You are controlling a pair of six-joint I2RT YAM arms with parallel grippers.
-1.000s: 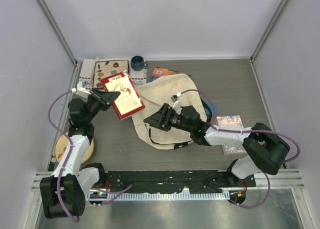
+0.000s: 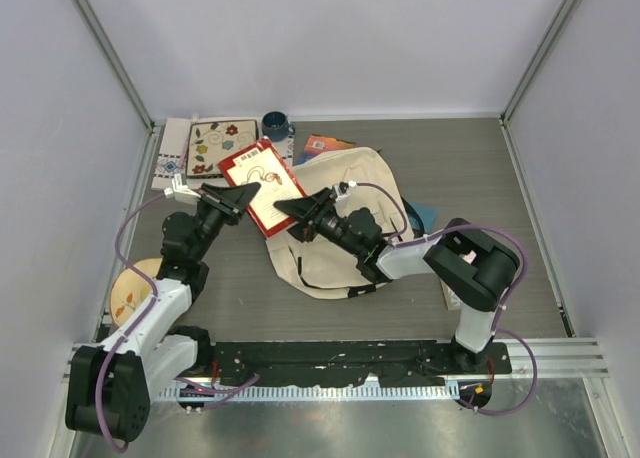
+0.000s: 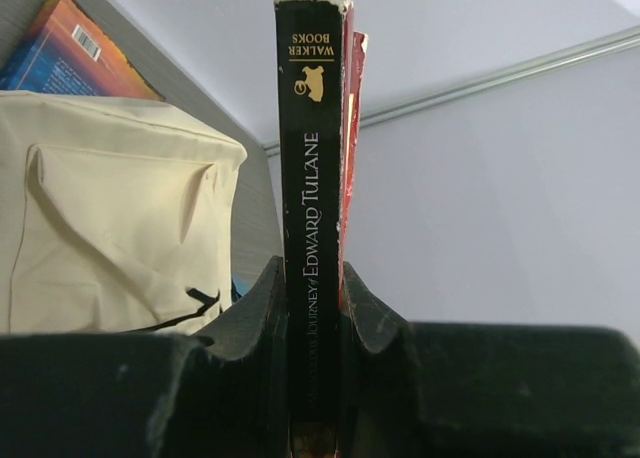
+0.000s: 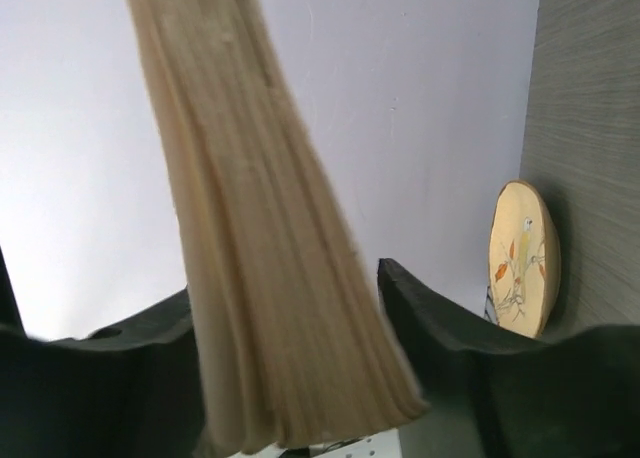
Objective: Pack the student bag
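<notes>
A book with a red-bordered cream cover (image 2: 262, 173) hangs tilted above the left side of the cream bag (image 2: 345, 263). My left gripper (image 2: 250, 198) is shut on it at the spine; the black spine (image 3: 310, 158) runs upright between its fingers in the left wrist view. At the opposite edge is my right gripper (image 2: 290, 218), its fingers part open around the book. The right wrist view has the page edges (image 4: 270, 238) between its fingers, with a narrow gap on the right side. The bag lies flat, its opening partly hidden by the right arm.
An orange and blue book (image 2: 325, 145) lies behind the bag. A dark blue mug (image 2: 276, 126) and a floral-patterned board (image 2: 215, 144) stand at the back left. A round bird-painted dish is at the left. Bare table shows at the right.
The left arm has carried the book slightly to the right and tilted it more. My right gripper has moved left and up, from beside the book to around its edge.
</notes>
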